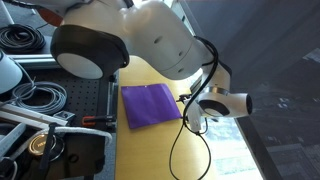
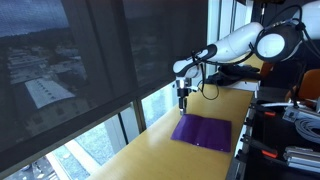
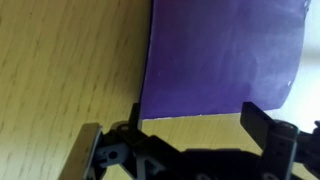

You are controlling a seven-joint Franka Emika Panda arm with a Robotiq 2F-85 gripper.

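A flat purple cloth (image 1: 150, 105) lies spread on the wooden table, roughly square in exterior view 1. In exterior view 2 the same purple cloth (image 2: 205, 132) is at the table's right half, with the gripper (image 2: 183, 106) over its far left side. Seen from the wrist, one corner and two edges of the purple cloth (image 3: 215, 60) fill the upper right. My gripper is open, its two dark fingers apart at the lower edge of that view. Nothing is held between them. How high the fingertips are above the cloth, I cannot tell.
Bare wooden table (image 2: 130, 155) extends to the left of the cloth. Beside the table in exterior view 1 is a dark cart (image 1: 85, 100) holding coiled cables and tools. A loose black cable hangs from the arm. Windows with dark blinds (image 2: 60, 50) line the far side.
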